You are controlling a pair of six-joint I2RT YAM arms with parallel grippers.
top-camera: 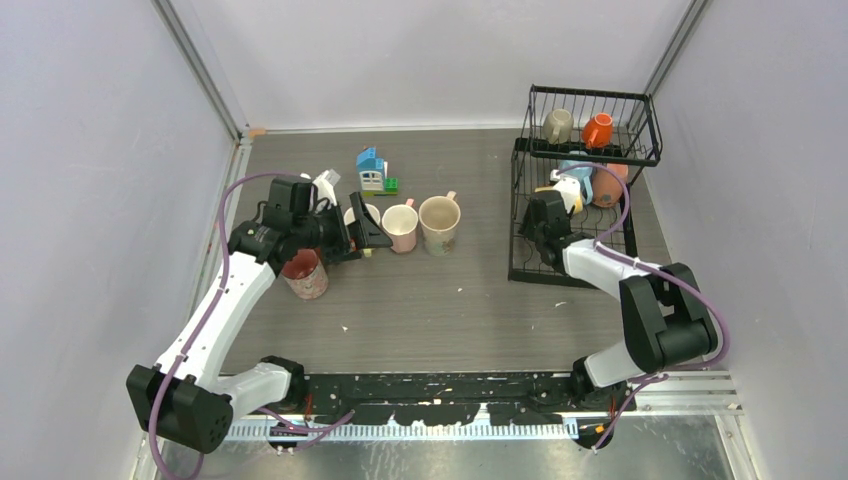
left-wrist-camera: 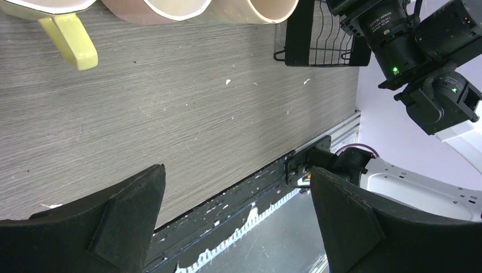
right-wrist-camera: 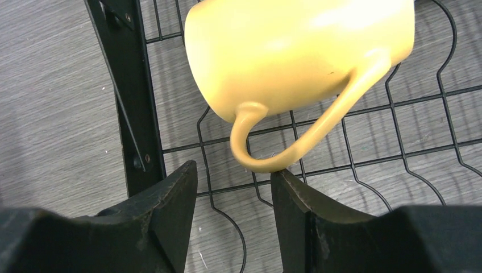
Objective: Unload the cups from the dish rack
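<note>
A yellow mug (right-wrist-camera: 295, 45) lies on its side in the dish rack (top-camera: 518, 262), its handle toward my right gripper, whose fingertips are part open just below that handle. Higher in the rack are a grey mug (top-camera: 557, 124) and an orange mug (top-camera: 598, 127), with a light blue mug (top-camera: 578, 170) and a salmon mug (top-camera: 611, 187) in the lower tier near the yellow one. My left gripper is open and empty above the table's left side, near a white-pink cup (top-camera: 400, 228), a beige mug (top-camera: 440, 229), a yellow-handled cup (left-wrist-camera: 68, 40) and a red patterned cup (top-camera: 306, 280).
A small toy house (top-camera: 372, 172) stands at the back middle. The table's front middle (top-camera: 450, 320) is clear. Walls bound both sides and the back.
</note>
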